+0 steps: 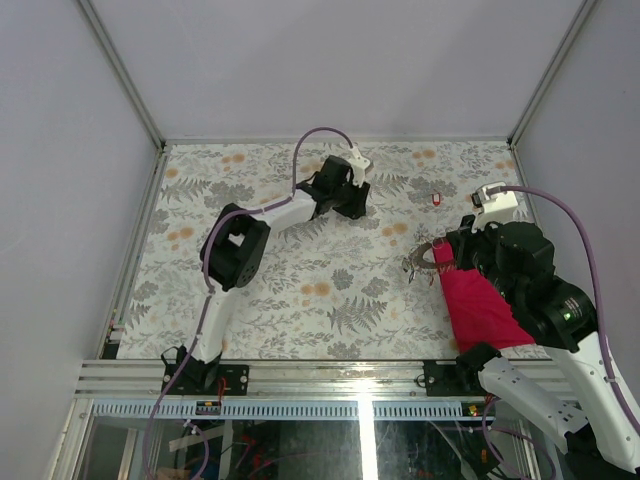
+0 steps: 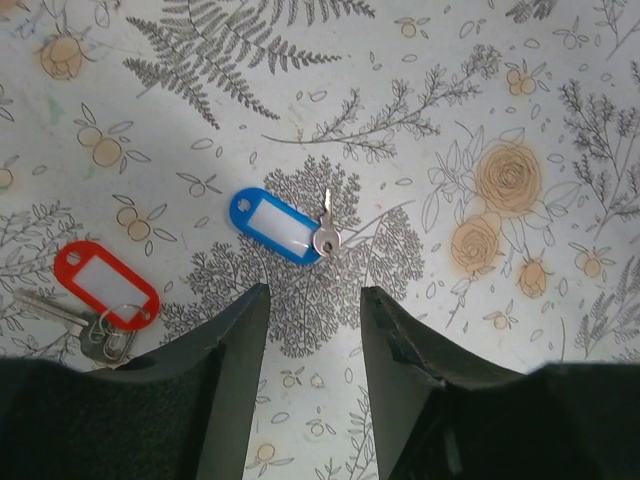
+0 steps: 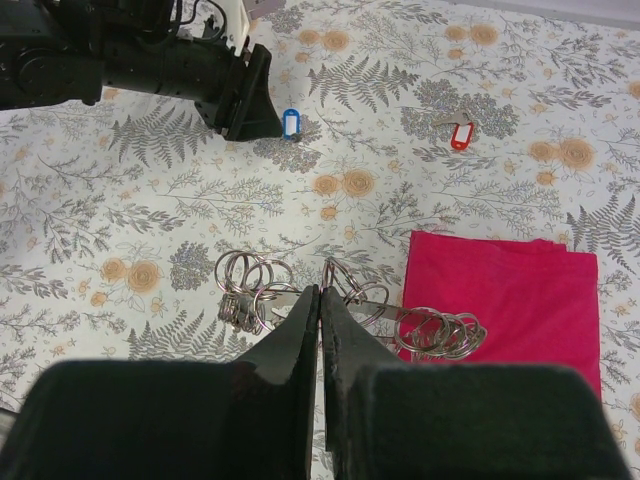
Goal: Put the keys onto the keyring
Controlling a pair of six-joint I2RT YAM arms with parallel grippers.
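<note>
A blue tag (image 2: 275, 225) with a small silver key (image 2: 326, 238) at its end lies flat on the table. My left gripper is over the table close by, open, nothing between its fingers. To the left in that view lies a red tag (image 2: 105, 285) with silver keys (image 2: 103, 338). My right gripper is shut on the keyring (image 3: 278, 300), a band strung with several metal rings that spreads to both sides of its fingertips. From above, the keyring (image 1: 425, 258) hangs just left of that gripper; the left gripper (image 1: 352, 212) hides most of the blue tag.
A folded red cloth (image 3: 510, 300) lies on the right part of the table, partly under the keyring in the right wrist view. Patterned cover (image 1: 250, 320) is bare across the front left. Pale walls (image 1: 340, 70) enclose the table.
</note>
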